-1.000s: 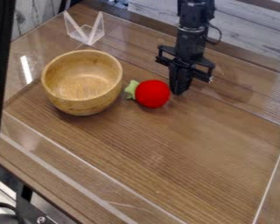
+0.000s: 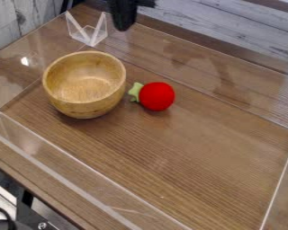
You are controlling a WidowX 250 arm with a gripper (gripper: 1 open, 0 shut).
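Note:
My gripper (image 2: 125,16) shows only as a blurred dark shape at the top edge, left of centre, too cropped and blurred to tell whether it is open or shut. A wooden bowl (image 2: 85,84) sits on the wooden table (image 2: 194,171) at the left of centre. Right of it, apart from my gripper, lies a round red object (image 2: 157,97) with a small green part at its left side.
A clear plastic V-shaped piece (image 2: 89,31) is at the upper left, near the wall. The right half and front of the table are clear.
My arm has moved from beside the red object up and away to the top edge, mostly out of frame. The bowl and red object look unchanged since about a second ago.

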